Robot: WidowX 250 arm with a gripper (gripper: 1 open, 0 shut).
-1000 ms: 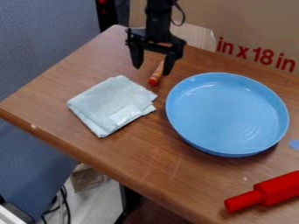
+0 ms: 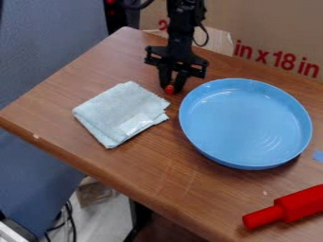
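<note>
The black gripper is lowered over a small orange object, which is mostly hidden beneath its fingers; I cannot tell whether the fingers are closed on it. A folded light-blue cloth lies on the wooden table to the left. A large blue plate sits to the right.
A red rolling pin lies at the front right of the table. A cardboard box with printing stands behind. The table's back left is clear; its left edge drops to a blue-grey surface.
The gripper has moved down onto the orange object, which is now more covered by the fingers than before. The cloth, plate and rolling pin are unchanged.
</note>
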